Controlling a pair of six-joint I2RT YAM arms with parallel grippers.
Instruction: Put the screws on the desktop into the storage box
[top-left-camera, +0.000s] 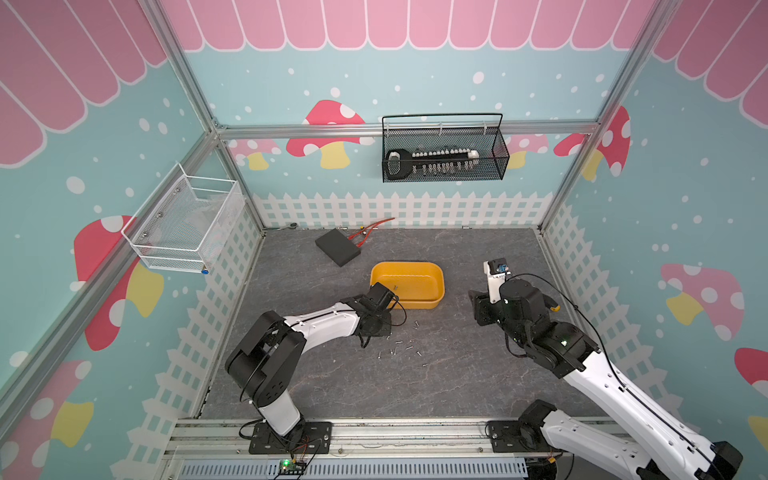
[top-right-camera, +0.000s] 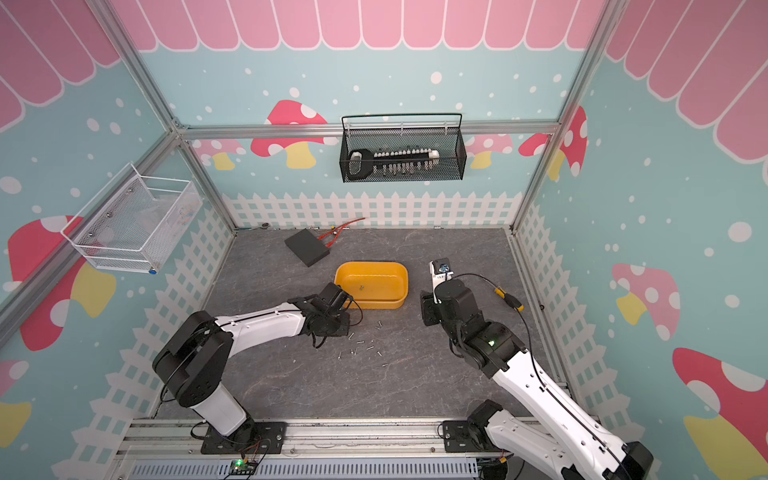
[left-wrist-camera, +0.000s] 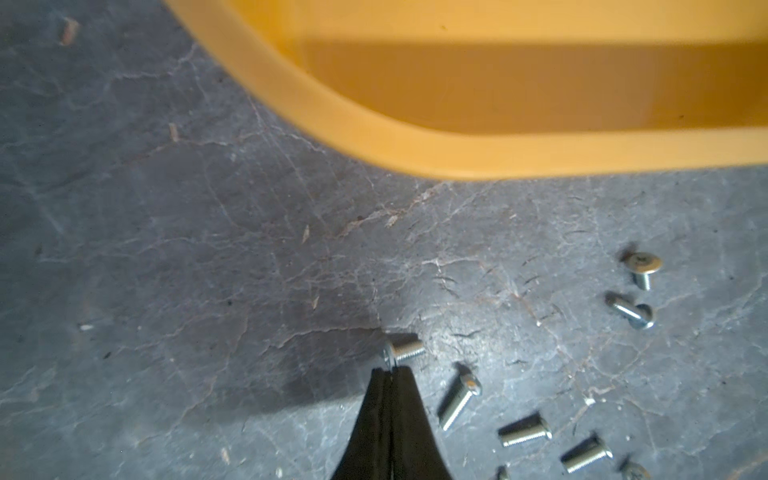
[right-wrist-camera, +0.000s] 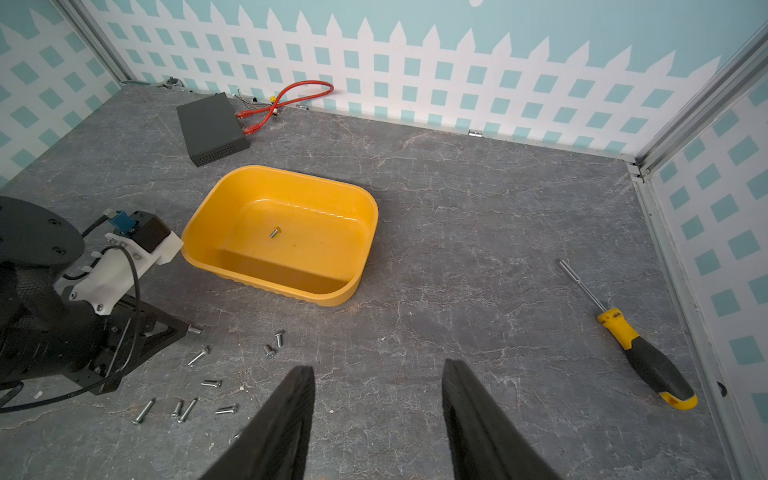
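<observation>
The yellow storage box (top-left-camera: 406, 280) stands mid-table, with one screw (right-wrist-camera: 274, 233) inside. Several loose screws (right-wrist-camera: 210, 383) lie on the desktop in front of it. My left gripper is shut just below the box's near left corner; a short screw (left-wrist-camera: 406, 350) lies at its fingertips, and whether they touch it I cannot tell. My right gripper hangs over the right part of the table, fingers apart, nothing between them.
A screwdriver (right-wrist-camera: 640, 352) lies at the right edge. A black box (right-wrist-camera: 209, 128) with red cables is at the back left. Wire baskets hang on the back and left walls. The table between the storage box and the screwdriver is clear.
</observation>
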